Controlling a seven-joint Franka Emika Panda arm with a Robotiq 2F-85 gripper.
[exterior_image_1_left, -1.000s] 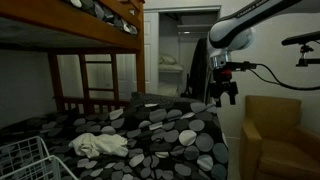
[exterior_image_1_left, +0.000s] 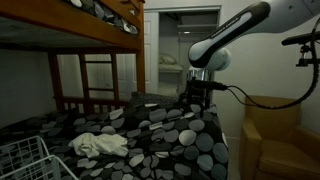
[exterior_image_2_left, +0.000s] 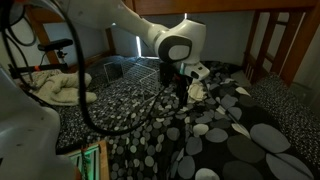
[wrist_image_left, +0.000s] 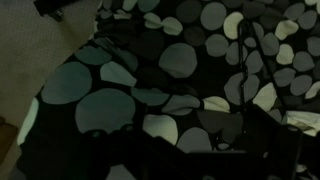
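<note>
My gripper (exterior_image_1_left: 197, 103) hangs above the bed's near right part, pointing down, its fingers apart and nothing visible between them. In the second exterior view the gripper (exterior_image_2_left: 186, 98) is over the same dark spotted bedspread (exterior_image_2_left: 225, 150). A crumpled white cloth (exterior_image_1_left: 98, 145) lies on the bed, well to the left of the gripper in the first exterior view. The wrist view is dark; the gripper shows as black shapes along the bottom, above the rumpled bedspread (wrist_image_left: 178, 60).
A white wire basket (exterior_image_1_left: 32, 160) stands at the near left on the bed. To the right is a tan armchair (exterior_image_1_left: 280, 140). The upper bunk (exterior_image_1_left: 70, 35) overhangs the left side. Between cloth and gripper the bedspread is bare.
The cloth and basket have not moved.
</note>
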